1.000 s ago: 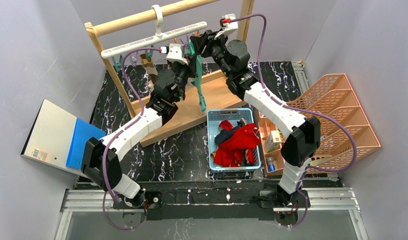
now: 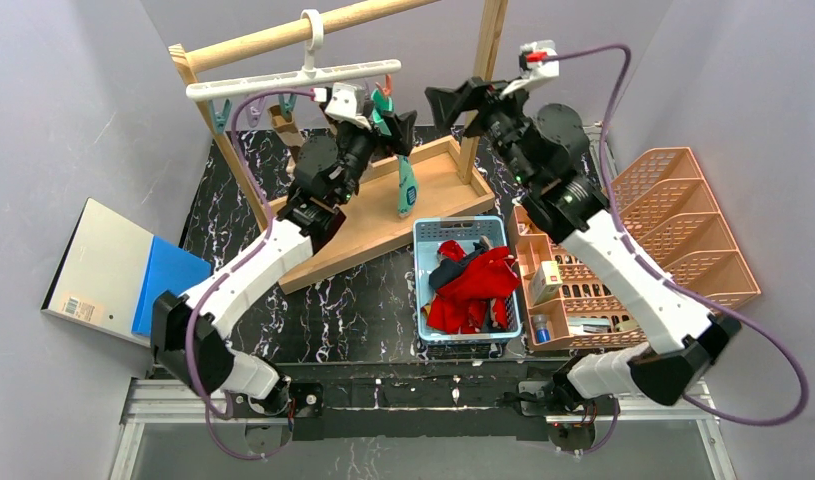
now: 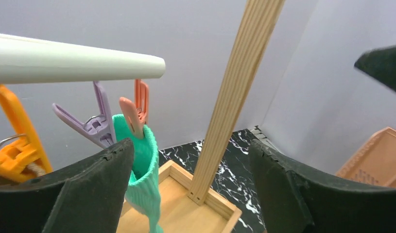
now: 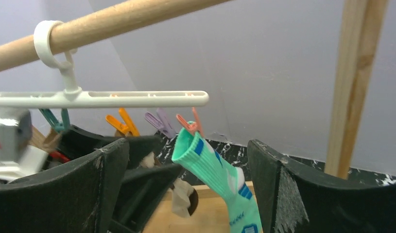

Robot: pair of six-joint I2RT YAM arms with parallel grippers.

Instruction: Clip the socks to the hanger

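Note:
A turquoise sock (image 4: 210,170) hangs from a pink clip (image 4: 190,125) at the right end of the white hanger (image 4: 137,98), beside purple and orange clips. My left gripper (image 2: 398,130) is beside the sock, part open; in the left wrist view the sock is behind its left finger, and I cannot tell whether they touch. My right gripper (image 2: 461,100) stands open to the right of the hanger's end, apart from the sock, nothing between its fingers.
A blue basket (image 2: 423,330) of red and dark socks stands at the front centre, beside orange organisers (image 2: 683,210). The wooden rack post (image 3: 220,121) rises right of the hanger.
My right gripper has moved away to the right from the hanger's end and the sock. My left gripper has shifted slightly up and toward the front, and the hanger's right end has swung slightly.

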